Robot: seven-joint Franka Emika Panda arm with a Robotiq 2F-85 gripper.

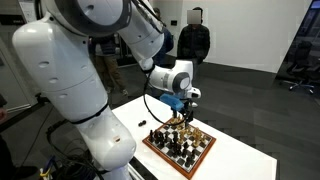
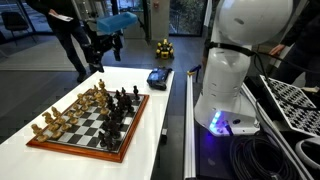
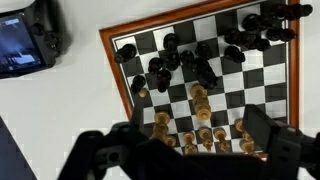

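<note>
A chessboard with a brown frame [image 3: 117,72] lies on the white table, its pieces standing in two colours. Dark pieces [image 3: 205,72] crowd the upper side of the board in the wrist view, and light wooden pieces [image 3: 203,104] occupy the lower side. Above the board hangs my gripper, open, with its black fingers [image 3: 268,142] wide apart and the light pieces showing between them. In exterior view 2 the gripper [image 2: 97,65] is over the board's far side, near the light pieces [image 2: 72,112]. Nothing is held.
A black device with a screen [image 3: 22,42] sits on the table beside the board; it is also the dark box [image 2: 160,76] in exterior view 2. Bare white table [image 1: 236,158] lies right of the board. People stand in the background.
</note>
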